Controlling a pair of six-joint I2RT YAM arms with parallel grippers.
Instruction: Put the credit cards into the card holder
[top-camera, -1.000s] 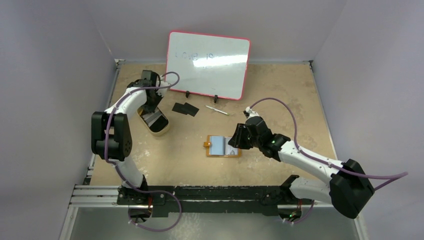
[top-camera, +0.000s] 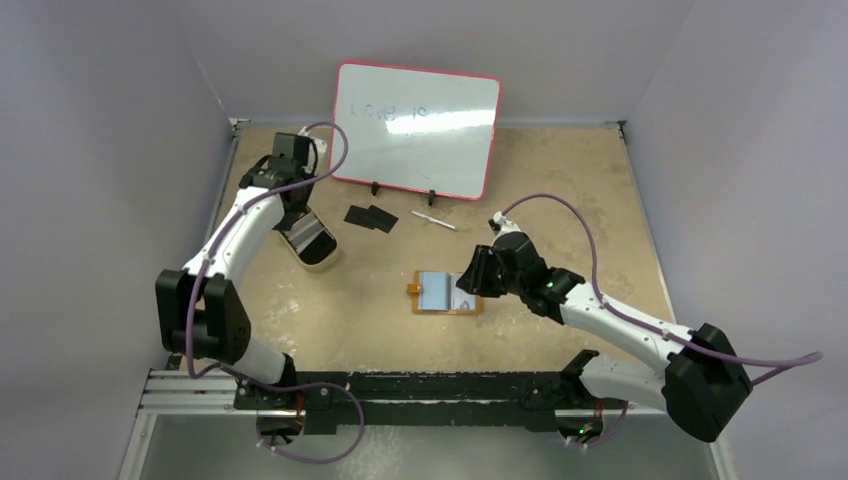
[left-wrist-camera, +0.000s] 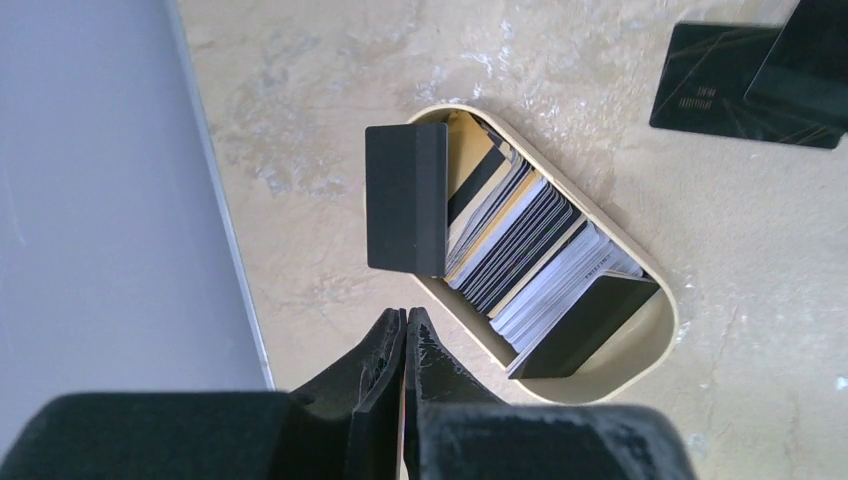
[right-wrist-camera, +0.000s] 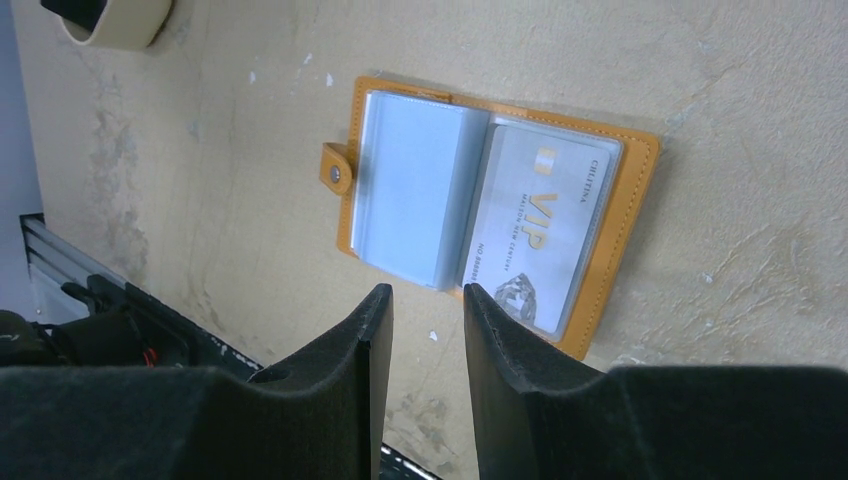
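In the left wrist view a cream oval box (left-wrist-camera: 668, 318) holds a row of credit cards (left-wrist-camera: 520, 235) on edge. One black card (left-wrist-camera: 405, 200) lies across the box's upper left end and juts out past its rim. My left gripper is shut, its fingertips together with nothing between them, and the black card is clear of them. The open card holder (right-wrist-camera: 632, 195), tan with clear sleeves, lies flat on the table; a white VIP card (right-wrist-camera: 535, 220) shows in its right side. Over it my right gripper stands open and empty.
Two black cards (top-camera: 371, 217) overlap on the table right of the box. A white pen (top-camera: 434, 220) lies farther right, below the whiteboard (top-camera: 415, 130). The table between the box and the holder is bare.
My left gripper closed without catching the black card at the box's upper left end. My left arm has risen and drawn left, away from the box. The right arm has barely moved; the holder and the loose table cards lie as before.
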